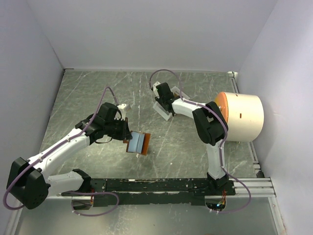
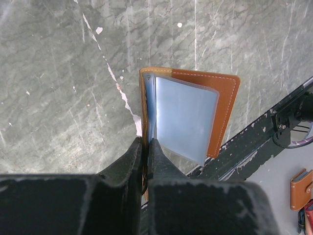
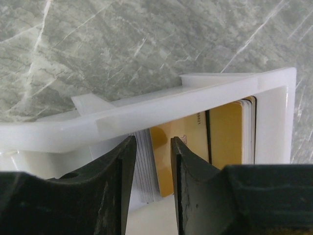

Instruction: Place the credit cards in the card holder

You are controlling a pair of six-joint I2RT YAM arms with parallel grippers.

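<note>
The brown card holder (image 2: 226, 105) is spread open with its clear sleeves (image 2: 186, 115) showing. My left gripper is shut on the holder's left flap and the sleeve edge along it. In the right wrist view, a white box (image 3: 195, 100) holds upright cards: a gold card (image 3: 183, 144) in the middle, another gold card (image 3: 227, 134) to its right, and pale card edges (image 3: 145, 161) to its left. My right gripper stands open over the box, its fingertips either side of the middle gold card's left edge. Whether they touch it I cannot tell.
A large cream cylinder with an orange end (image 1: 244, 117) stands at the right table edge. A black rail (image 1: 156, 185) runs along the front. Bare marbled table (image 1: 166, 156) lies between the holder and the box.
</note>
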